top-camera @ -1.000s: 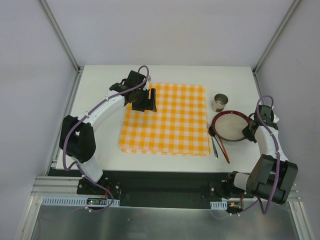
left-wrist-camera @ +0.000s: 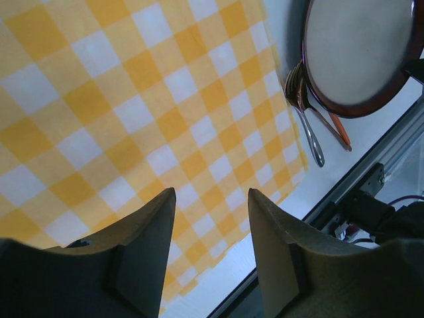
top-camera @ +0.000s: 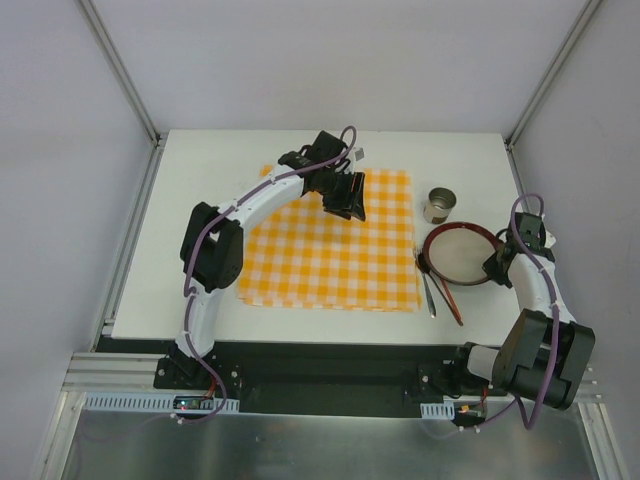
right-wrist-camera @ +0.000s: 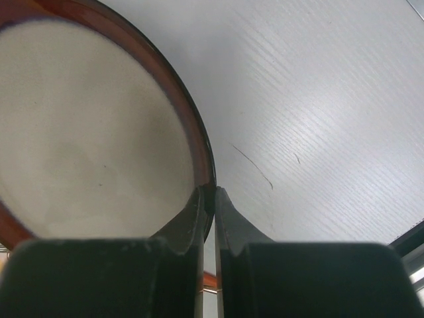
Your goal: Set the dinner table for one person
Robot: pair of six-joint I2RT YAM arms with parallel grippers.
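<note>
A yellow checked cloth (top-camera: 320,260) covers the middle of the table. At its right lie a red-rimmed plate (top-camera: 460,253), a steel cup (top-camera: 440,207) and cutlery (top-camera: 432,295), with a fork (left-wrist-camera: 306,126) among it. My left gripper (top-camera: 350,206) is over the cloth's upper middle; in the left wrist view its fingers (left-wrist-camera: 132,258) stand apart, with cloth and the table's front edge visible between them. My right gripper is shut on the right part of the plate's rim, the plate resting at the table's right.
The white table (top-camera: 190,170) is bare at the left and along the back. Walls and rails (top-camera: 540,80) bound the table at the sides, close to the right arm.
My left gripper has moved to the right over the cloth, toward the plate and cup. The right arm and plate show no clear movement.
</note>
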